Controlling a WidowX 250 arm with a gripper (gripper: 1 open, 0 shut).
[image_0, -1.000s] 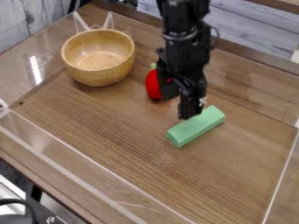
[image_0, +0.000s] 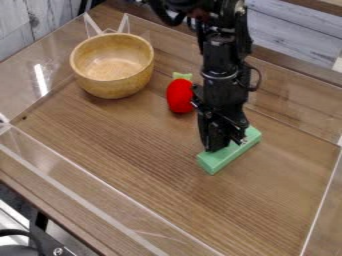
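Note:
My black gripper (image_0: 218, 132) is down at a mint-green block (image_0: 225, 155) on the wooden table, its fingertips over the block's upper left part and hiding some of it. The fingers appear close together; whether anything is between them is hard to see. A red rounded object (image_0: 179, 96) lies just left of the arm, with a small pale green piece behind it.
A light wooden bowl (image_0: 110, 67) sits at the upper left. The table (image_0: 94, 170) is clear in the front and at the left, and its right part is mostly free.
My gripper has moved down onto the green block and looks narrower than before. The block and the red object show little or no movement.

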